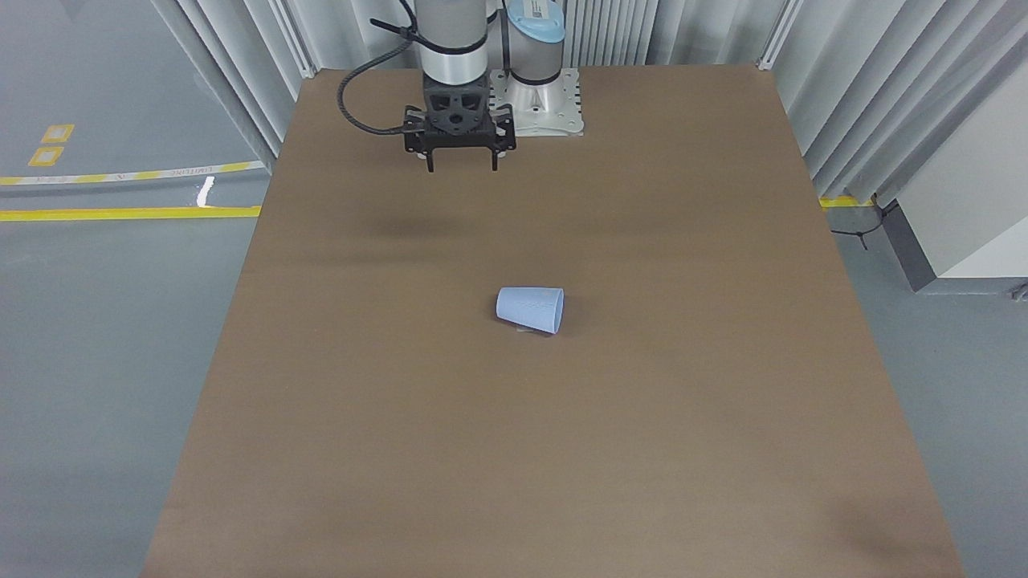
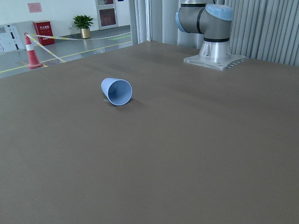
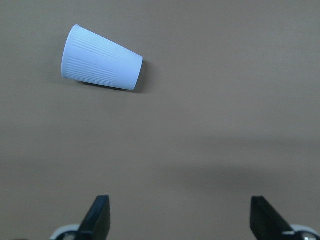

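Observation:
A light blue ribbed cup lies on its side near the middle of the brown table. The left view shows the cup with its mouth facing that camera, and in the wrist view the same cup is at the upper left. My gripper hangs over the back of the table, behind and apart from the cup. Its two black fingers stand wide open at the bottom of the wrist view, with only bare table visible between them.
The arm's base is mounted at the back edge of the table, before pale curtains. The rest of the tabletop is clear. Beyond the table are floor, a white block at the right and, in the left view, a cone.

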